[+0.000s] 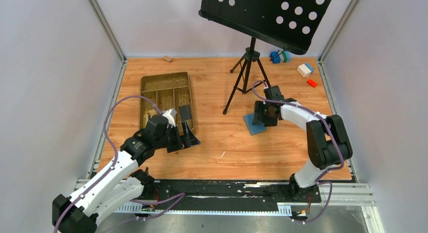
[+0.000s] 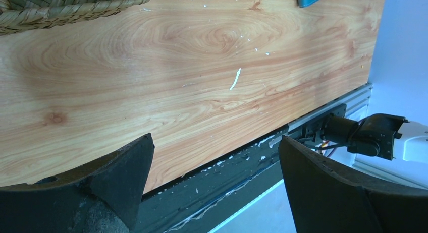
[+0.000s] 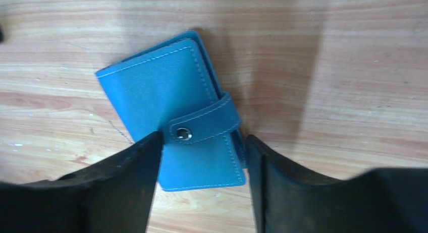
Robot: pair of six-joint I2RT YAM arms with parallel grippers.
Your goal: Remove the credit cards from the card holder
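A blue card holder (image 3: 151, 94) with white stitching lies flat on the table, its snap strap (image 3: 207, 121) closed across the right edge. No cards show outside it. My right gripper is over the holder's near end, fingers part open, one fingertip on each side of the strap in the right wrist view. Whether the fingers touch the holder cannot be told. From the top, the holder (image 1: 252, 124) is partly covered by that gripper. My left gripper stands open and empty over bare table by the basket's near right corner.
A woven basket (image 1: 191, 92) with compartments holds a few flat items on the left. A black music stand (image 1: 236, 86) rises behind the holder. Toy blocks (image 1: 305, 69) and a red brick (image 1: 312, 83) lie at the back right. The table's front middle is free.
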